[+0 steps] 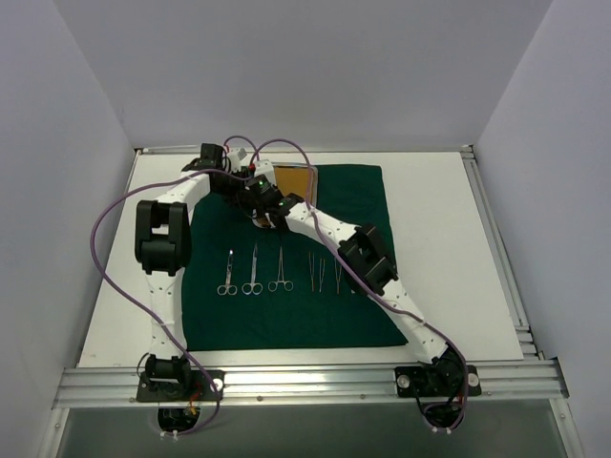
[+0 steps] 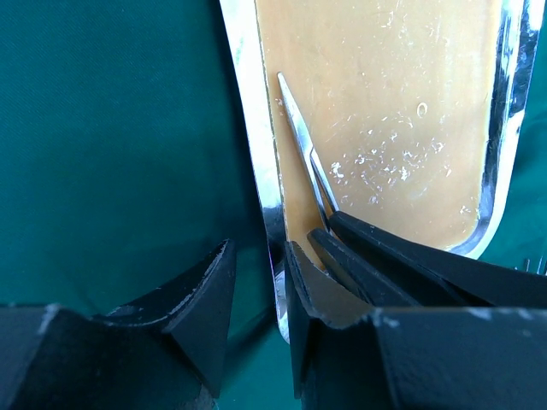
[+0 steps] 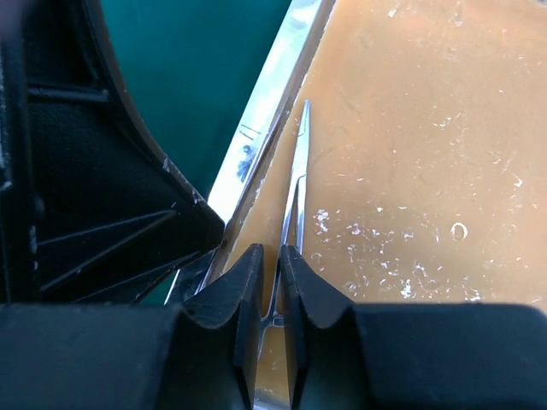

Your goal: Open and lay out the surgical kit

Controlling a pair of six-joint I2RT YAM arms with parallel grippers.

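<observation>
A slim silver clamp lies in the tan-floored metal tray, along one long wall. Its tip is clear, while the handle end is hidden by the fingers. In the right wrist view my right gripper straddles the shank, its fingertips a narrow gap apart; whether both pads touch the metal I cannot tell. My left gripper stands part open over the tray wall, nothing between its fingers. It is close beside the right fingers. Both grippers crowd the tray's left side in the top view.
Across the green cloth lie a row of tools: scissors, more scissors, a clamp and several slim tweezers. The cloth's front strip is bare, and white table is free at right.
</observation>
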